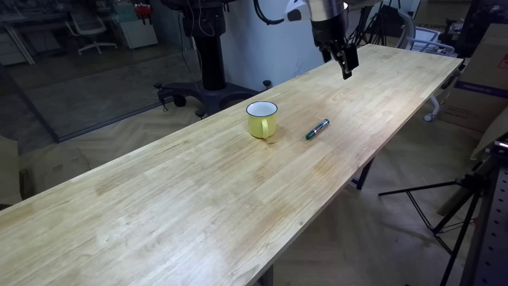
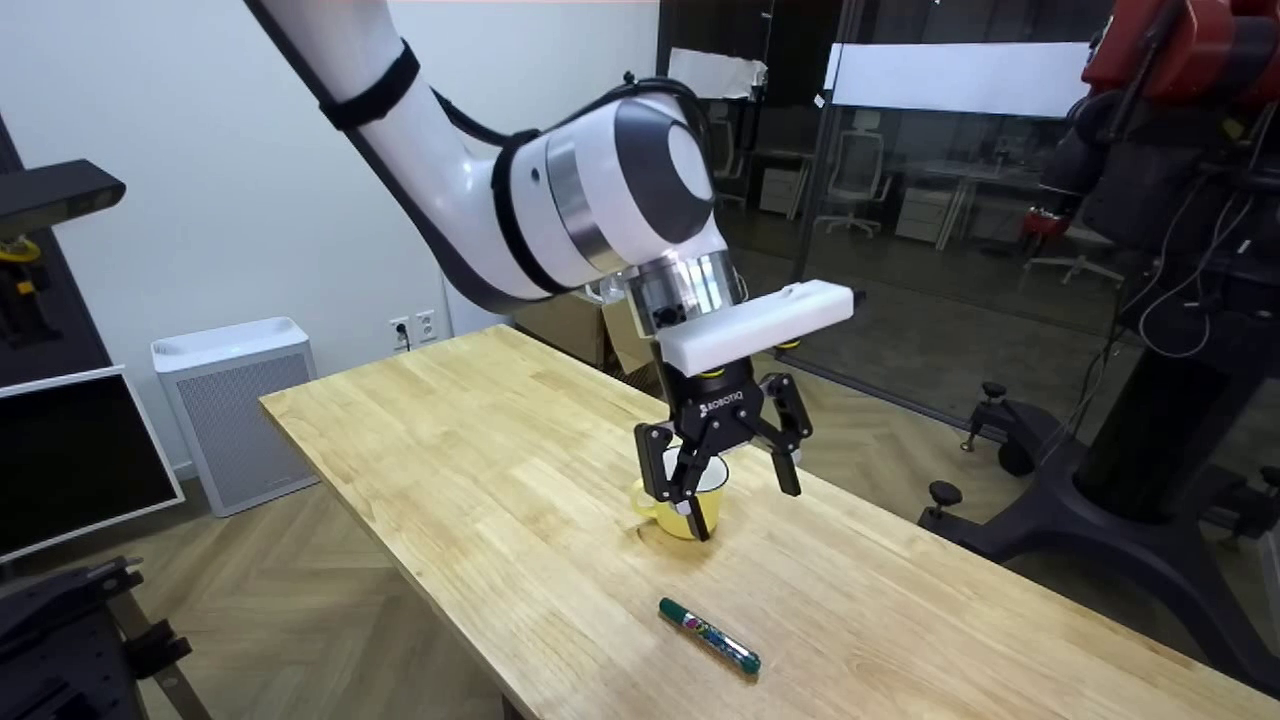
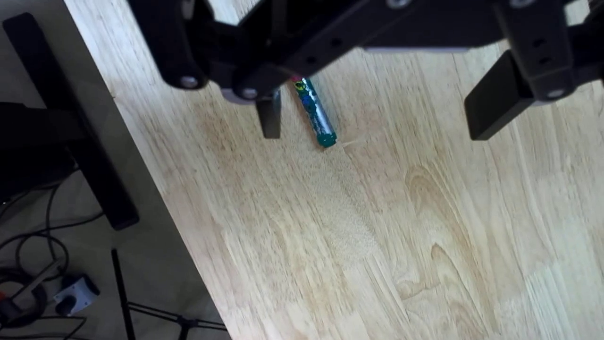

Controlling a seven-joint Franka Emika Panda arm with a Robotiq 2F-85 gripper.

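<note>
A green marker (image 1: pixel 317 129) with a patterned barrel lies flat on the wooden table. To its left in the first exterior view stands a yellow mug (image 1: pixel 262 121), upright, white inside with a dark rim. My black gripper (image 2: pixel 745 514) hangs above the table, open and holding nothing; in the second exterior view it partly covers the mug (image 2: pixel 705 514). From the wrist camera, one end of the marker (image 3: pixel 318 118) shows near the left fingertip, while the gripper's linkage hides its other end. The mug is out of the wrist view.
Apart from mug and marker, the tabletop (image 1: pixel 190 200) is bare. A long table edge runs well to the marker's left in the wrist view. A black tripod (image 1: pixel 457 209) stands on the floor beyond that edge.
</note>
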